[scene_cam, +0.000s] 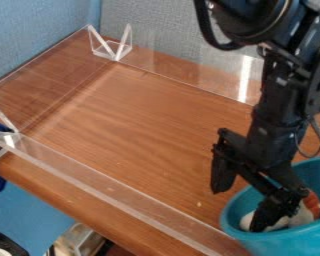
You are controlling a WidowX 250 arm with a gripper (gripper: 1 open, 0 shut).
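Note:
My black gripper [243, 191] is open, lowered into the teal bowl [239, 226] at the lower right. One finger hangs above the bowl's left edge and the other reaches down inside it. A mushroom-shaped toy with a white stem and reddish-brown top [311, 204] lies in the bowl, partly hidden behind that finger; contact cannot be told.
The wooden table [136, 130] is clear to the left and middle. Transparent barriers with clear corner brackets [109, 45] edge it. A grey padded wall stands behind.

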